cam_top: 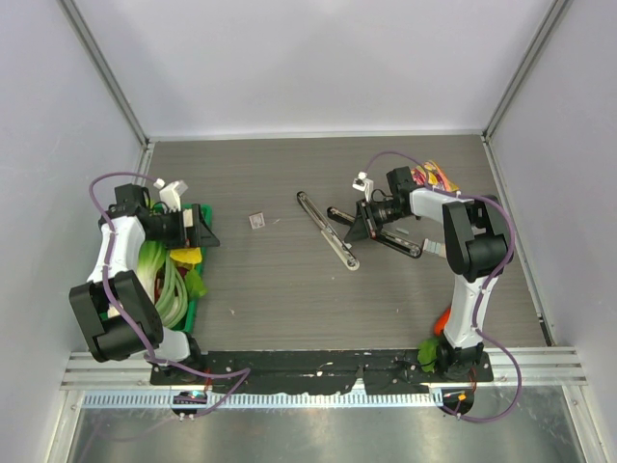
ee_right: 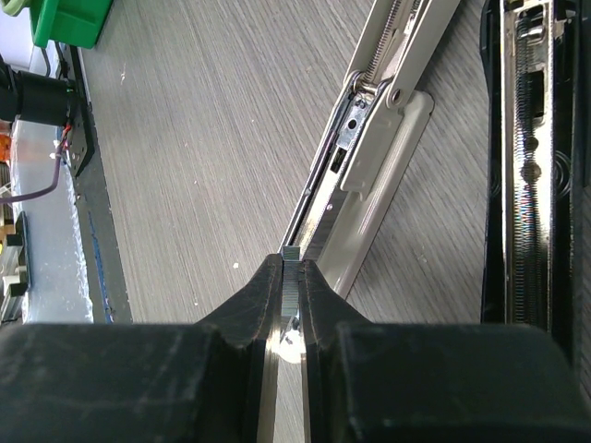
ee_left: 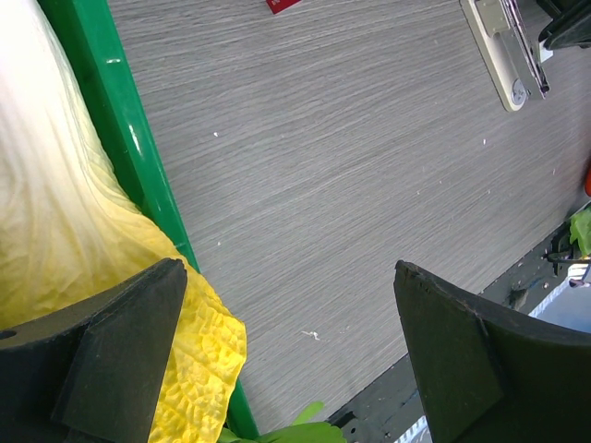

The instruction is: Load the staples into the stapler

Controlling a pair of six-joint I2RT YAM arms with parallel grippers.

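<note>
The white stapler [cam_top: 328, 231] lies opened flat on the table, its metal staple channel [ee_right: 325, 208] facing up in the right wrist view. My right gripper is shut on a small silver strip of staples [ee_right: 290, 288], which shows as a narrow grey piece between the fingertips. From that view the strip overlaps the near end of the channel; whether it touches the channel I cannot tell. Over the green basket at the left, my left gripper [cam_top: 201, 231] stands open with nothing between its fingers.
A black stapler [ee_right: 531, 185], also opened, lies close to the right of the white one. The green basket [ee_left: 138, 138] holds vegetables, including a yellow-leaved cabbage. A small box [cam_top: 256, 221] sits left of centre, and a colourful packet [cam_top: 436, 176] at the back right. The front middle is clear.
</note>
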